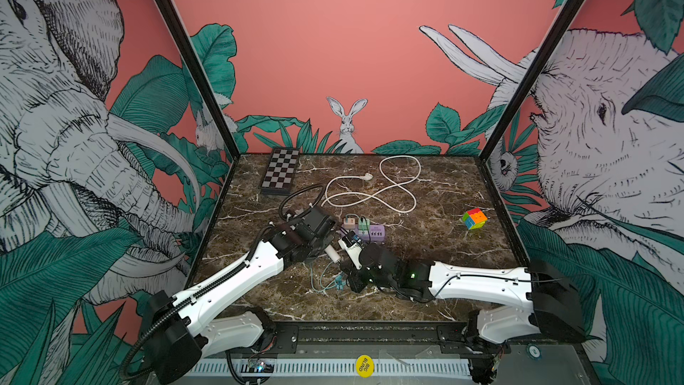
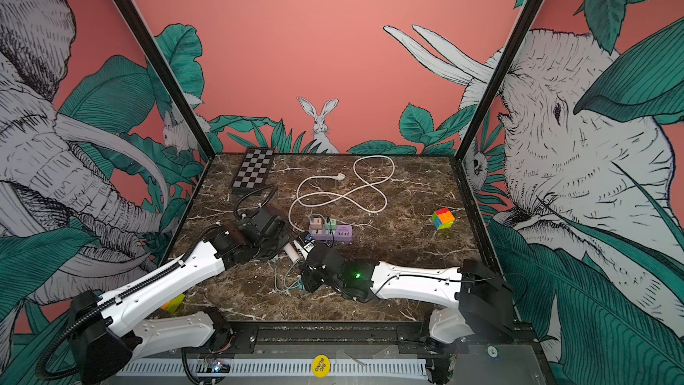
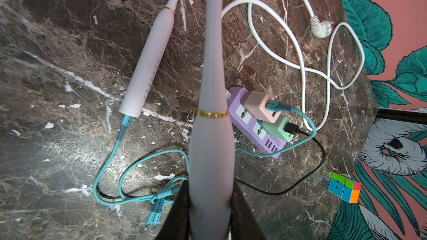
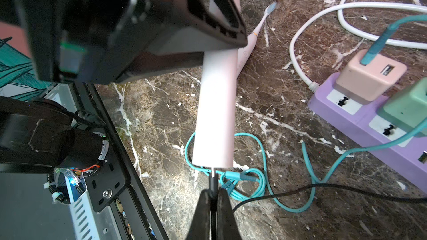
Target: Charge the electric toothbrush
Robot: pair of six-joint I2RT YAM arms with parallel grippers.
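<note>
My left gripper is shut on a pale pink electric toothbrush (image 3: 211,151) with a gold ring, held above the table. In the right wrist view this toothbrush (image 4: 215,115) has its flat base pointing down. My right gripper is shut on the slim plug (image 4: 213,184) of a black cable (image 4: 311,186). The plug's thin metal tip meets the base's lower edge in that view; whether it is inside cannot be told. Another pale toothbrush (image 3: 149,64) lies on the table, a teal cable (image 3: 106,166) joined to its base.
Beyond the grippers sits a purple power strip (image 4: 355,122) carrying a pink adapter (image 4: 371,75) and a green adapter (image 4: 407,106). A white cord (image 1: 399,189) loops behind it. Farther off are a checkered board (image 1: 280,169) and a coloured cube (image 1: 474,219). Table on the right is mostly clear.
</note>
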